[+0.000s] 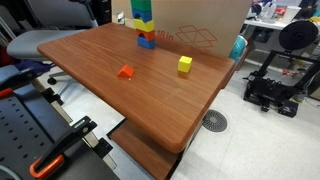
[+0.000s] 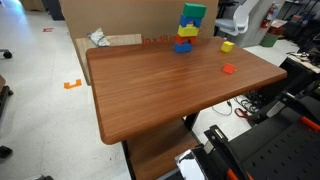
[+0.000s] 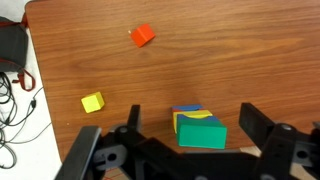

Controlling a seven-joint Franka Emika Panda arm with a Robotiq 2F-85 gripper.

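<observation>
A stack of colored blocks stands on the wooden table, with a green block on top and blue, yellow, red and blue ones below. From above, the wrist view shows the green block hiding most of the stack. My gripper is open, its dark fingers wide apart on either side of the stack; nothing is held. A loose red block lies on the table, apart from the stack. Alone nearer the board lies a yellow block. Neither exterior view shows the fingers.
A brown board stands along the table's edge behind the stack. A crumpled white object is by that edge. Much of the tabletop away from the blocks is bare. Cables hang beyond the table edge.
</observation>
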